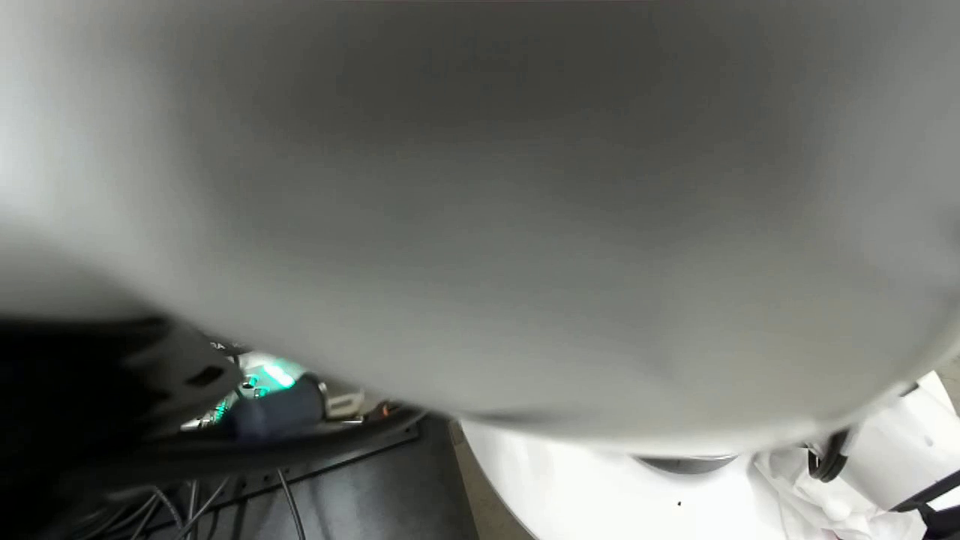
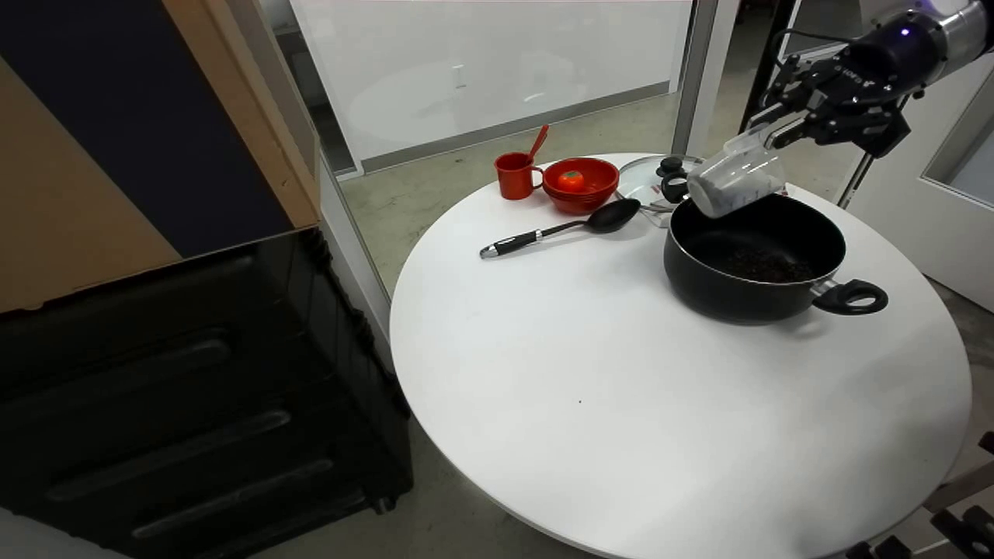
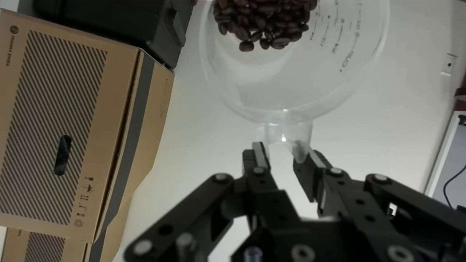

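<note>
In exterior view 2 my gripper [image 2: 766, 132] is shut on the handle of a clear measuring cup [image 2: 738, 177]. The cup is tilted above the left part of a black pot [image 2: 745, 289]. Dark beans [image 3: 266, 19] are visible through the cup at the top of the wrist view. More dark bits [image 2: 769, 265] lie on the pot's floor. The wrist view has the cup's clear handle [image 3: 288, 131] between the fingers. Exterior view 1 is mostly blocked by a blurred grey shape, and the gripper does not show there.
Left of the pot lies a black serving spoon [image 2: 610, 216]. Behind it are a red bowl [image 2: 579, 200] holding a red tomato, a red mug [image 2: 514, 177] and a glass lid [image 2: 643, 177]. The front of the white table [image 2: 578, 447] is clear. Cardboard boxes [image 3: 111, 131] stand at the side.
</note>
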